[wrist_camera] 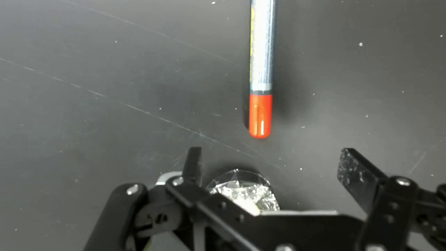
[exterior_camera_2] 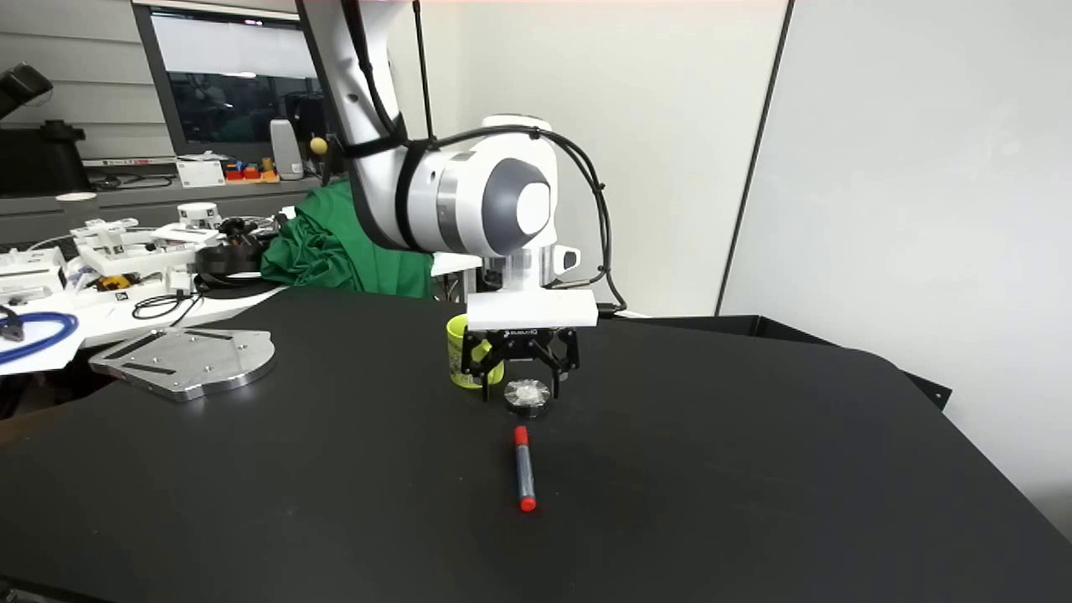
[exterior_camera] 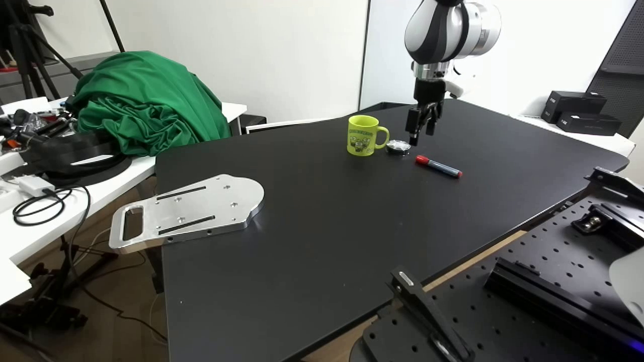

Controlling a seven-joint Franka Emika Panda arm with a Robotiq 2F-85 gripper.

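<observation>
My gripper is open, its fingers spread wide with nothing held between them. In the second exterior view the gripper (exterior_camera_2: 522, 395) hangs low above the black table, close to a small round item (exterior_camera_2: 528, 395) with a shiny clear top. The wrist view shows that round item (wrist_camera: 246, 194) partly hidden behind the gripper's linkage. A marker (wrist_camera: 261, 62) with a red cap lies on the table beyond the fingertips, its capped end towards the gripper. Beside the round item stands an upright yellow-green mug (exterior_camera: 362, 136), its handle facing the round item in the first exterior view.
A flat silver metal plate (exterior_camera: 199, 208) overhangs the table's left edge. Green cloth (exterior_camera: 148, 105) is heaped on a white side table. Wide stretches of the black table (exterior_camera: 290, 259) are bare. A perforated platform (exterior_camera: 531, 289) adjoins the near right edge.
</observation>
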